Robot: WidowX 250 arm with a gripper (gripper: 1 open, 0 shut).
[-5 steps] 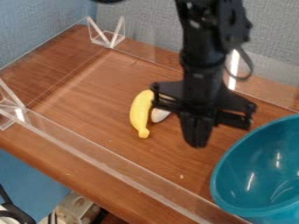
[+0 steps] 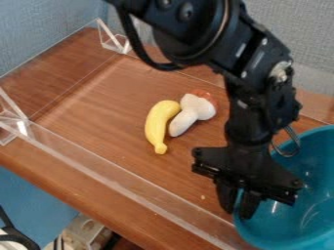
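My gripper (image 2: 239, 195) is low at the right, its fingers reaching down at the left rim and inside of a teal bowl (image 2: 300, 220). Whether anything is between the fingers is hidden by the dark gripper body. A yellow banana (image 2: 156, 126) and a white mushroom-like toy (image 2: 189, 115) with a reddish top lie on the wooden table, left of the arm.
The wooden table (image 2: 98, 88) has clear room at the left. Clear plastic strips (image 2: 117, 181) run along its front edge, with plastic pieces at the left side and back. Grey walls stand behind.
My gripper has moved down and to the right, from above the table beside the banana to the left part of the teal bowl.
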